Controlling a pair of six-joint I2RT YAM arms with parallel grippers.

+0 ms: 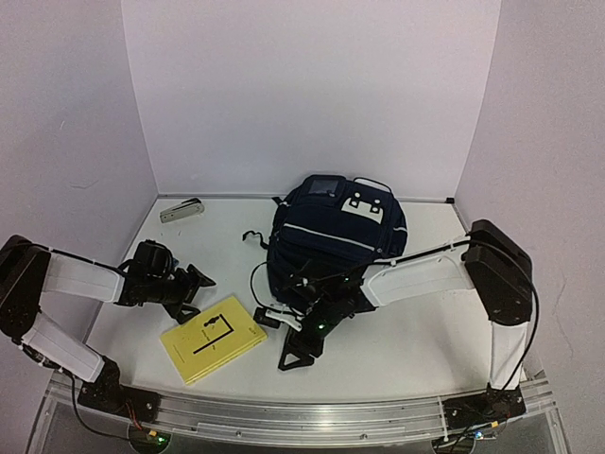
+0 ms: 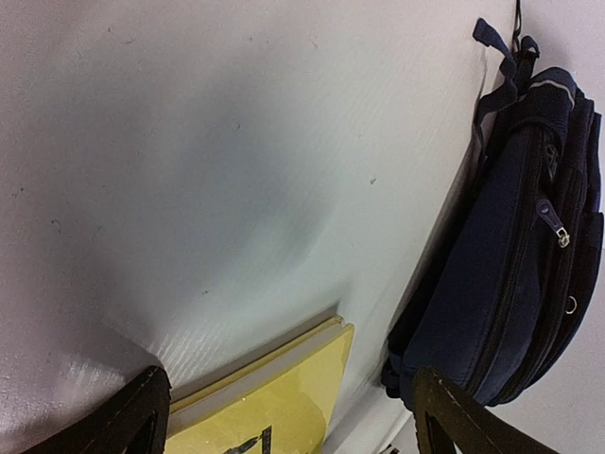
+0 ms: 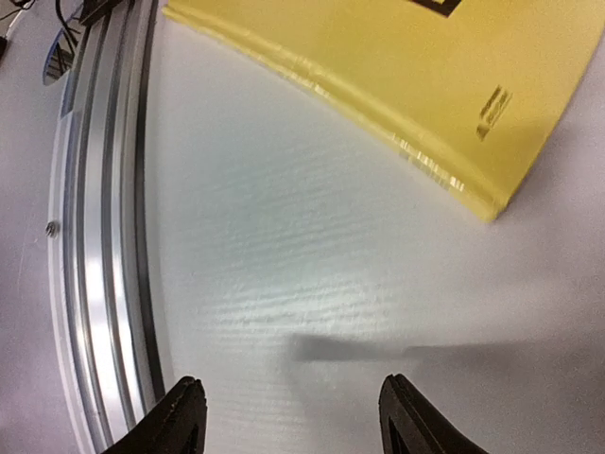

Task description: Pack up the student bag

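The yellow book (image 1: 213,339) lies flat at the front left of the table. Against its back left edge is my left gripper (image 1: 196,298), fingers open; in the left wrist view the book (image 2: 274,407) shows beside one finger (image 2: 146,407) and runs out of frame below. My right gripper (image 1: 280,341) hovers low just right of the book's right corner, also open. Bare table fills the space between its fingers in the right wrist view, with the book (image 3: 397,66) ahead. A navy backpack (image 1: 331,222) rests at the back centre, its lower front partly covered by my right arm.
A grey stapler-like object (image 1: 181,210) lies at the back left. The small blue item behind my left gripper is almost wholly hidden. A metal rail (image 1: 302,416) borders the table's front. Table to the right of the backpack is clear.
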